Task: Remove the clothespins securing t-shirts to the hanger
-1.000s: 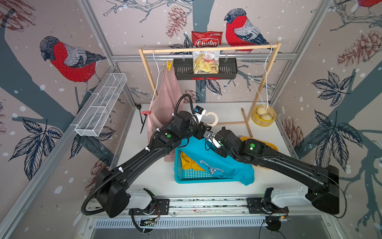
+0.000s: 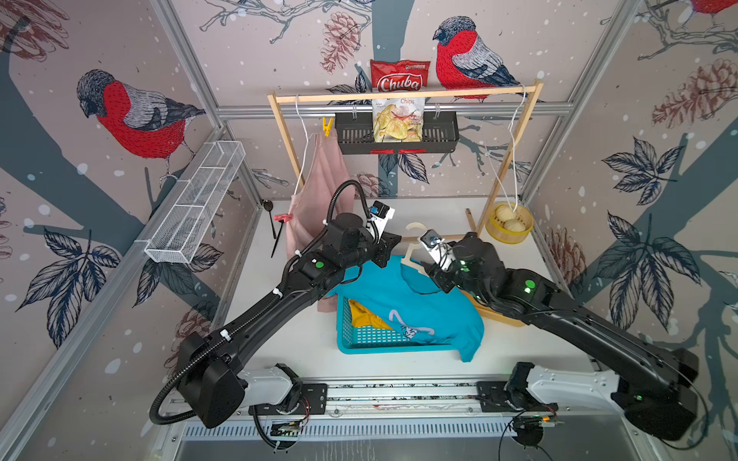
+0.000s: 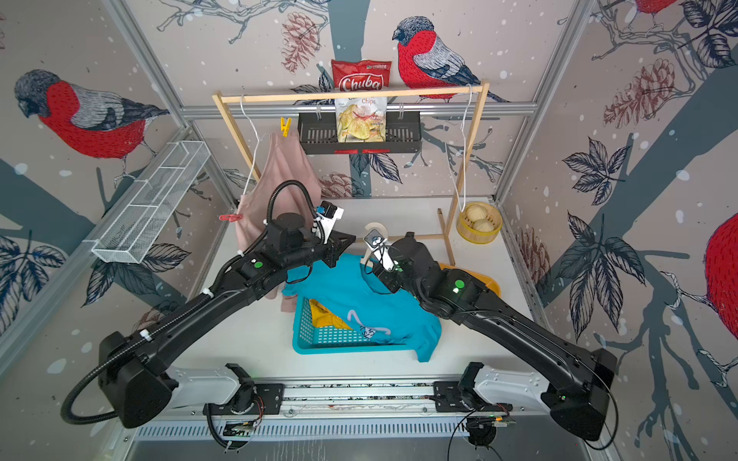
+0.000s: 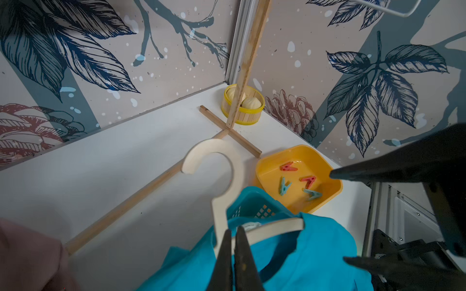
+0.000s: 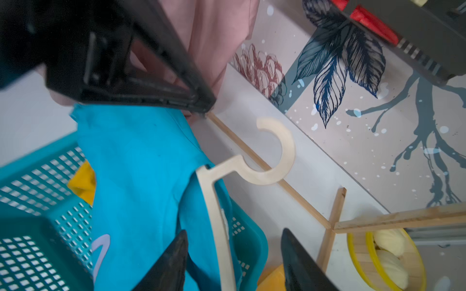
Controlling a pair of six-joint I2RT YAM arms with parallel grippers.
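The wooden hanger [image 5: 218,218] carries the blue t-shirt [image 5: 136,165], which drapes over the teal basket. No clothespin shows on the visible part of this hanger. My left gripper is shut with nothing seen between its fingertips; the hanger's hook and neck appear just beyond them. My right gripper has its fingers apart, and the hanger's bar shows in the gap between them, though I cannot tell how near. Several clothespins [image 4: 286,186] lie in the yellow bowl [image 4: 271,167]. A yellow clothespin [image 2: 327,126] and a red clothespin [image 2: 283,218] sit on the pink cloth [image 2: 326,173].
The teal basket [image 2: 399,349] stands under the shirt, with yellow cloth [image 2: 365,315] inside. A wooden rack [image 2: 476,93] spans the back, its foot bar crossing the table. A steamer [image 2: 509,223] stands at back right. Both arms are close together over the basket.
My right gripper has drawn back rightward from the left one, leaving a gap between them. The left gripper has shifted slightly, and the hanger's hook now sits lower and farther right.
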